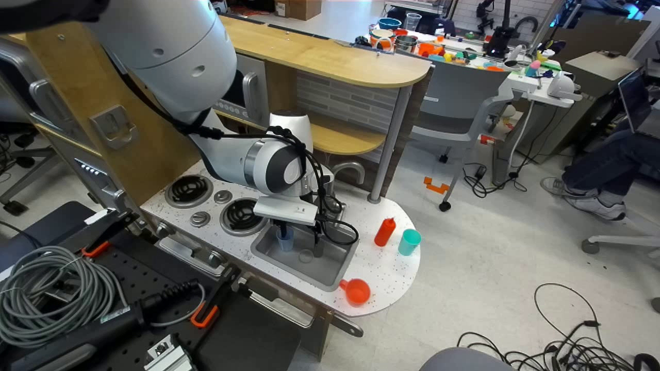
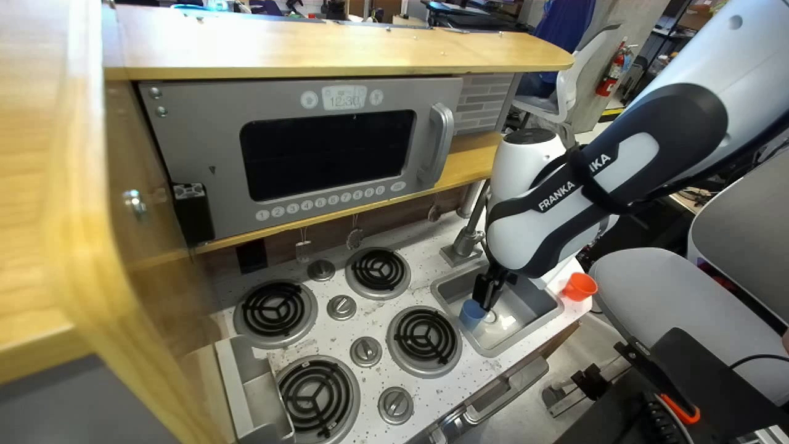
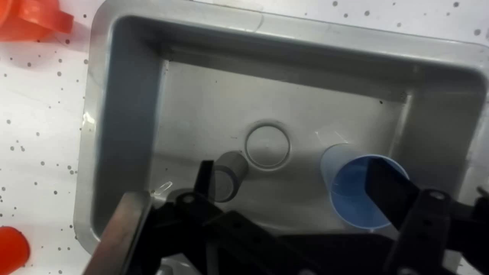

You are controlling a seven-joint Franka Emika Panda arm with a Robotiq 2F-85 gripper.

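Note:
A blue cup [image 3: 362,194] stands in the grey sink [image 3: 275,82], toward the stove side; it also shows in exterior view 2 as a small blue cup [image 2: 471,315]. My gripper is open above the sink, its fingers wide apart. In the wrist view one finger [image 3: 387,190] overlaps the cup's opening; whether it reaches inside cannot be judged. The opposite finger [image 3: 204,178] lies beside a small grey cylinder [image 3: 227,176] that stands on the sink's floor. Nothing is clamped between the fingers.
An orange-red cup with a handle [image 1: 357,291] sits beside the sink's front corner. Farther along the counter stand a red bottle [image 1: 384,232] and a teal cup [image 1: 409,241]. Stove burners [image 2: 423,337] adjoin the sink. Its middle and drain ring [image 3: 267,146] are clear.

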